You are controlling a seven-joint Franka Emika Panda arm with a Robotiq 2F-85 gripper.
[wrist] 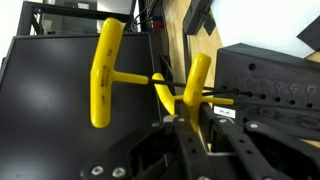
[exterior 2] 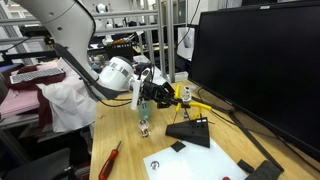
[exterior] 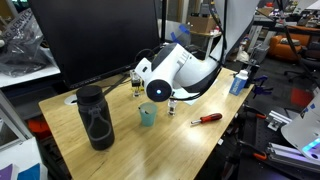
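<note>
Several yellow T-handled hex keys are grouped at a black stand with a row of holes (wrist: 270,88). In the wrist view, my gripper is shut on the nearest yellow handle (wrist: 196,80), whose short stem points toward the stand. A second yellow T-handle (wrist: 103,75) lies to the left, its dark shaft passing behind the held one. Exterior view 2 shows the gripper (exterior 2: 172,98) beside the yellow handles (exterior 2: 197,104), above the black stand (exterior 2: 188,132). Whether the held key's tip sits in a hole cannot be told.
A black cylinder (exterior: 96,118) and a light teal cup (exterior: 148,114) stand on the wooden table. A red-handled screwdriver (exterior: 207,119) lies nearer the table's edge. White paper (exterior 2: 190,163) is in front of the stand, and a large black monitor (exterior 2: 265,70) rises behind.
</note>
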